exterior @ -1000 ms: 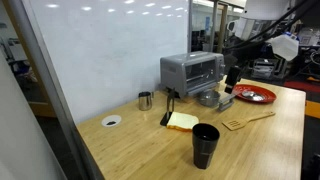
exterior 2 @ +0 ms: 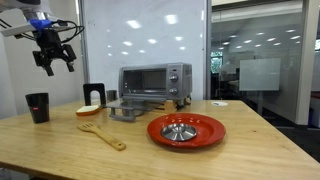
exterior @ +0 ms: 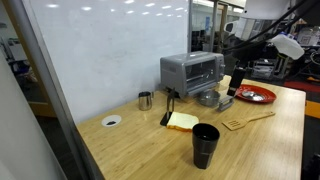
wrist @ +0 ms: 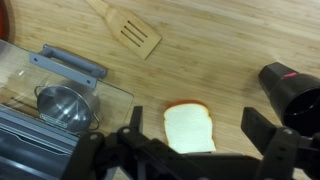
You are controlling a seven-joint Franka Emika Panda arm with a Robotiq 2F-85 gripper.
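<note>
My gripper is open, its two dark fingers wide apart with nothing held between them. Beyond the gap, a slice of bread (wrist: pixel 188 128) with a brown crust lies on the table. The second exterior view has the gripper (exterior 2: pixel 60 70) hanging well above the tabletop at the left, over the area of the black cup (exterior 2: pixel 38 107) and the bread (exterior 2: pixel 88 110). That cup (wrist: pixel 292 92) appears at the right of the wrist view, near the right finger.
A wooden spatula (exterior 2: pixel 102 135) lies near a red plate (exterior 2: pixel 212 126) holding a metal lid or bowl (exterior 2: pixel 178 132). Behind stands a silver toaster oven (exterior 2: pixel 153 82). In the wrist view, a metal pot (wrist: pixel 65 103) sits at the left behind a clear panel. The front right of the table is bare.
In exterior view 1 the arm and gripper have shifted slightly at the upper right. The bread, cup, spatula and plate look unmoved.
</note>
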